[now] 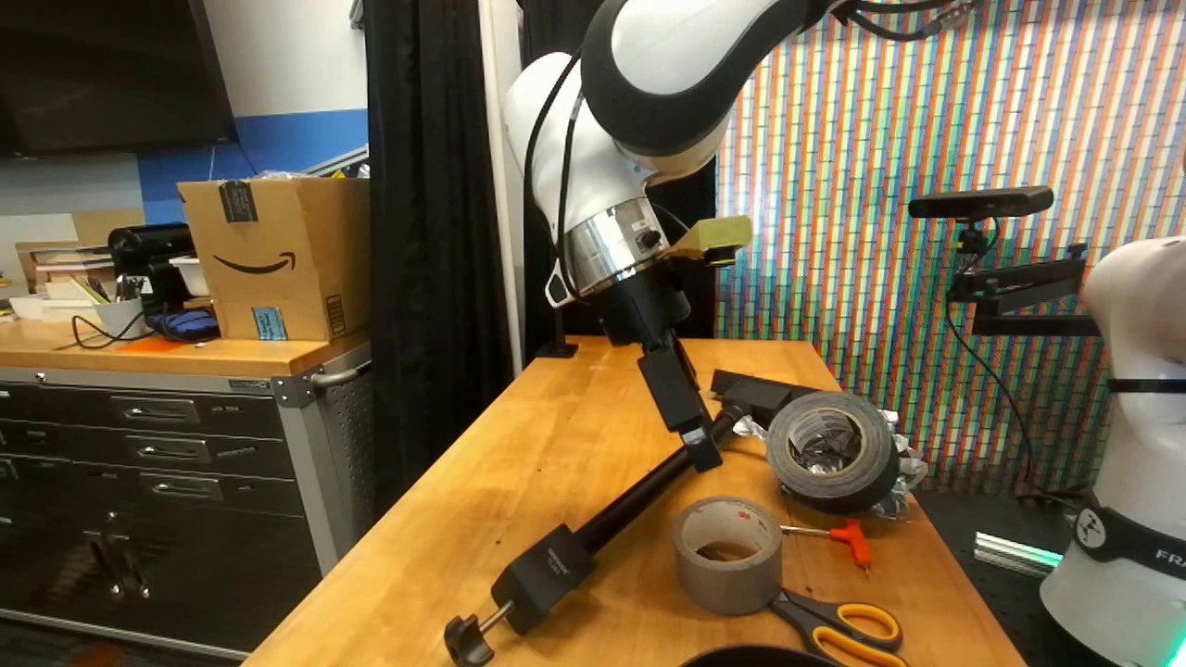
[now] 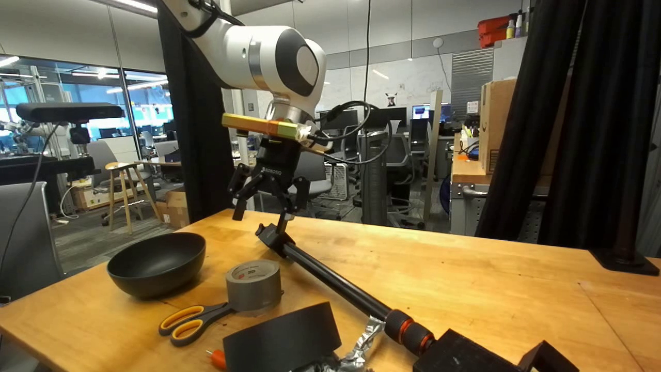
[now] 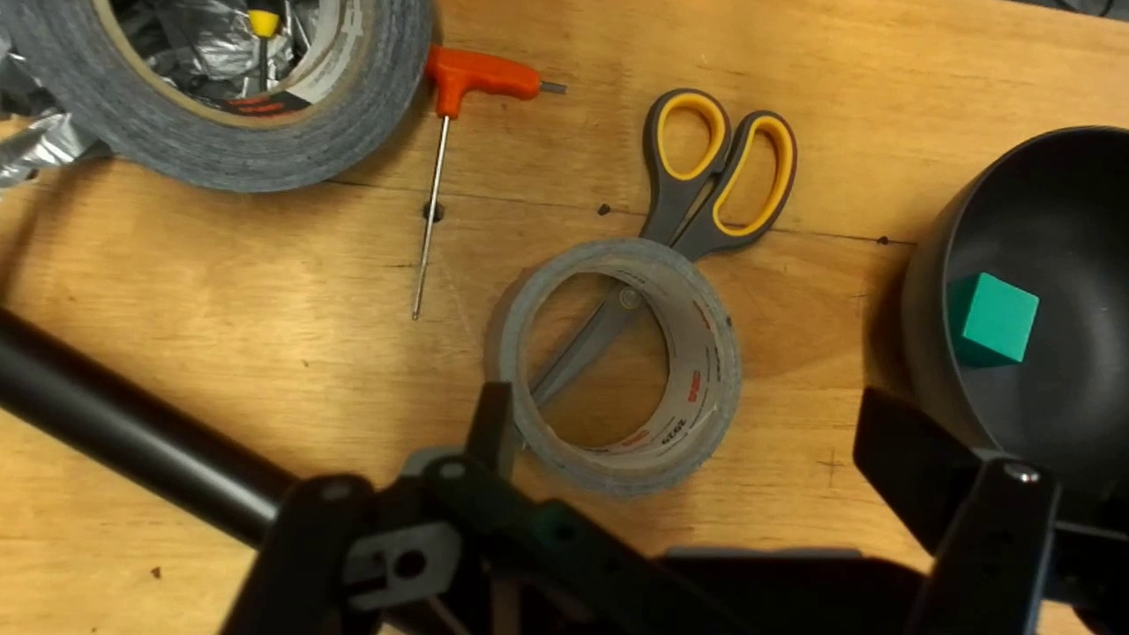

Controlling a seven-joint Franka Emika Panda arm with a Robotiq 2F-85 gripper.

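My gripper (image 2: 261, 216) hangs above the table with its fingers apart and nothing between the fingers. In the wrist view a grey tape roll (image 3: 505, 349) lies below, between the lines of the two fingers. Scissors (image 3: 749, 180) with black-and-orange handles point under it, their blades showing through its hole. To the right stands a black bowl (image 3: 926, 296) with a green cube (image 3: 998, 318) inside, against its wall. An orange T-handle tool (image 3: 482, 76) lies at upper left. Beside it, a larger dark tape roll (image 3: 275, 159) leans, foil and a yellow-tipped tool visible through its hole.
A long black pole with a clamp (image 1: 542, 578) runs diagonally across the table, close to the gripper in the exterior views. Crumpled foil (image 2: 365, 344) lies by the large roll. The table (image 2: 508, 285) is mostly bare on the pole's far side.
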